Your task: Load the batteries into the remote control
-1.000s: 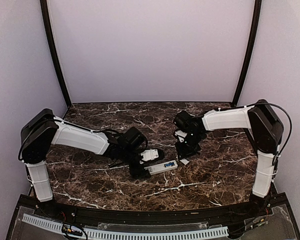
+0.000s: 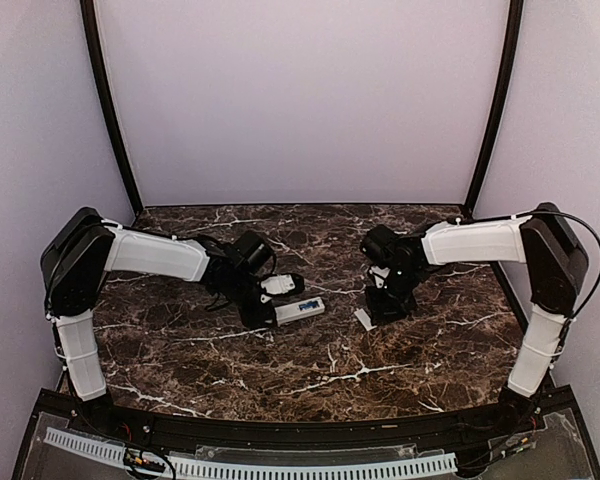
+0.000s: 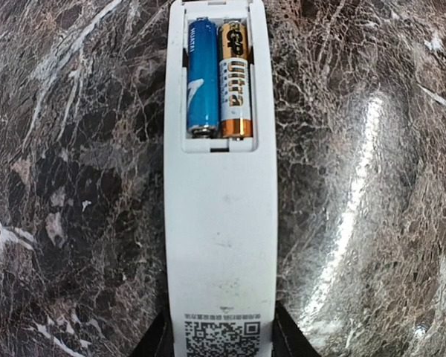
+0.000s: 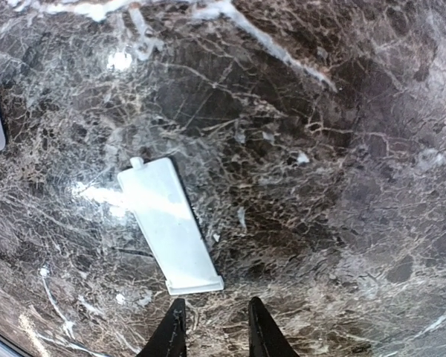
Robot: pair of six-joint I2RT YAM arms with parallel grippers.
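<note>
The white remote [image 3: 220,201] lies back up with its compartment open, holding a blue battery [image 3: 203,78] and an orange GP Ultra battery [image 3: 234,89] side by side. My left gripper is around the remote's lower end; whether it grips is unclear. The white battery cover [image 4: 171,223] lies loose on the marble. My right gripper is open near the cover's end, nothing between its fingers. In the top view, the remote [image 2: 300,310] is left of the cover [image 2: 363,319].
The marble table [image 2: 310,380] is clear around both arms, with pale walls at the back and sides and a dark frame along the front edge.
The left arm and the remote have moved back and left, away from the cover. The right arm has shifted slightly right, showing more of the cover.
</note>
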